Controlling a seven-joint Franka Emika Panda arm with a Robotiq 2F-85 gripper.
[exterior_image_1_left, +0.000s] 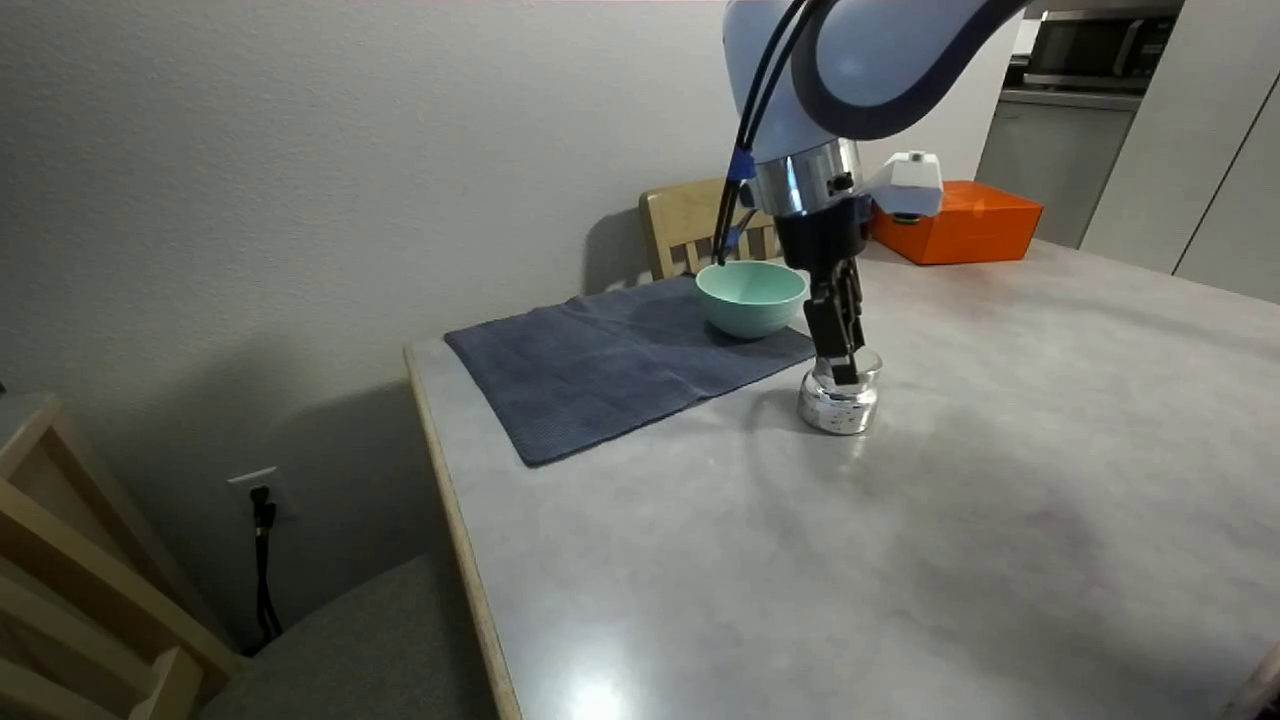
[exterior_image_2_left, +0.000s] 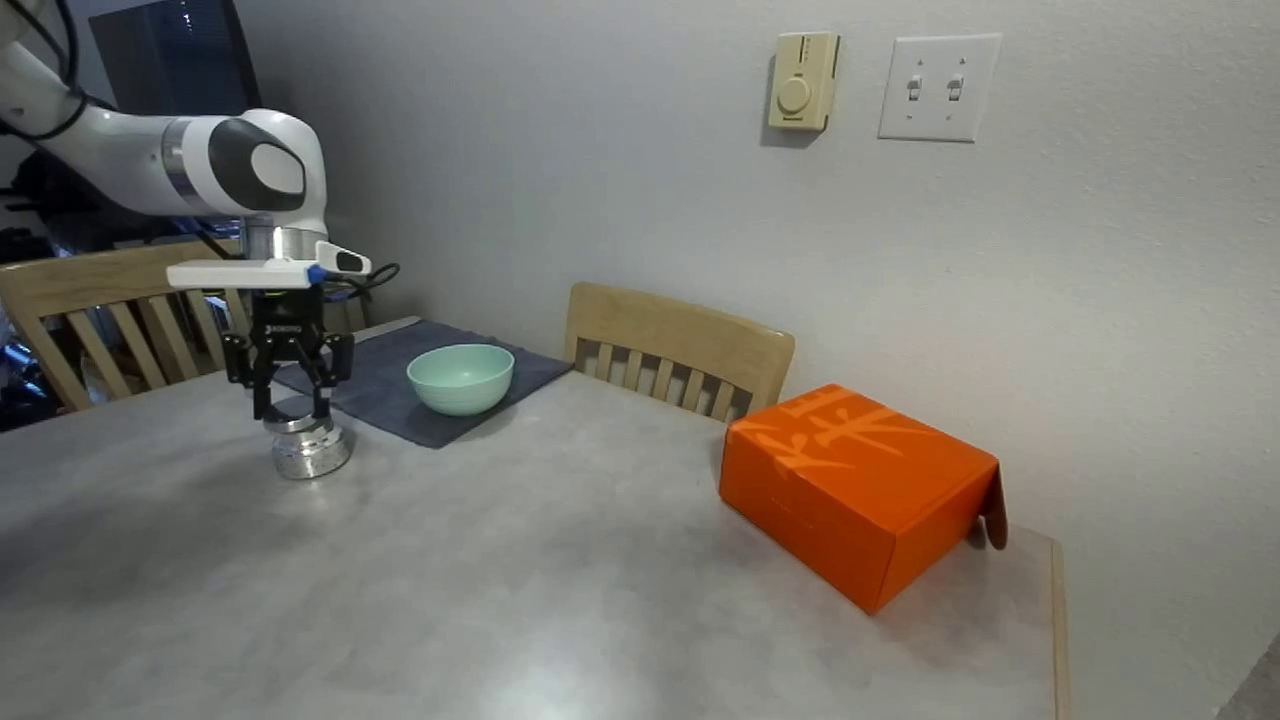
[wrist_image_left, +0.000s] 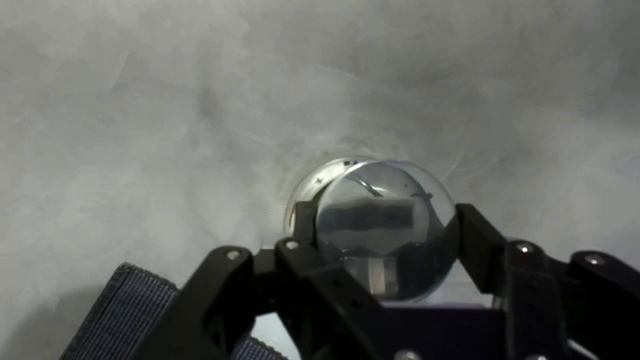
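A shiny, round silver lid (wrist_image_left: 384, 198) sits between the black fingers of my gripper (exterior_image_2_left: 293, 414), which is shut on its sides. Directly below is a short silver metal container (exterior_image_2_left: 312, 454), standing upright on the table. From the wrist, the container's rim (wrist_image_left: 309, 186) shows as a crescent at the lid's upper left, so the two look off-centre there. In exterior view 1 the lid is low over the container (exterior_image_1_left: 836, 412), jutting slightly right. Whether they touch, I cannot tell.
Behind the container, a dark blue cloth (exterior_image_1_left: 600, 372) lies flat with a mint-green bowl (exterior_image_2_left: 461, 382) on it. An orange box (exterior_image_2_left: 858, 480) stands well off along the table. Grey tabletop (exterior_image_1_left: 960, 540) around the container is clear.
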